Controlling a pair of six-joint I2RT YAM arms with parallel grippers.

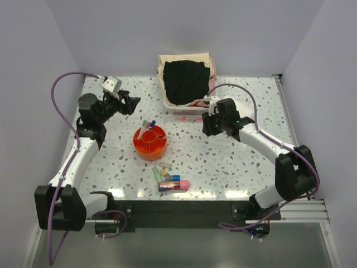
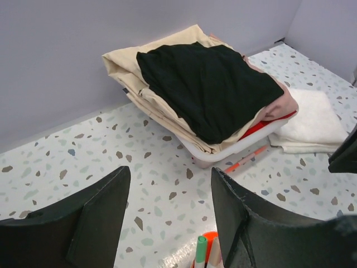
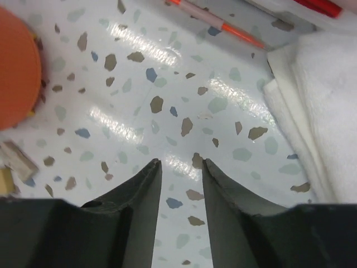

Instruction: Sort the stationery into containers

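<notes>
An orange round organizer [image 1: 158,149] holds several markers at the centre-left of the top view. Below it lie a pale block [image 1: 165,164], green sticks [image 1: 157,175], a blue item [image 1: 172,177] and a pink-ended bundle [image 1: 174,185]. An orange pen [image 3: 243,34] lies by the basket. My left gripper is raised above the back left, open and empty. My right gripper is over bare table left of the white cloth; its fingertips are apart with nothing visible between them.
A white basket [image 1: 184,110] with black, cream and pink cloths stands at the back. A folded white cloth [image 3: 329,111] lies right of it. The table's front middle right and far left are clear.
</notes>
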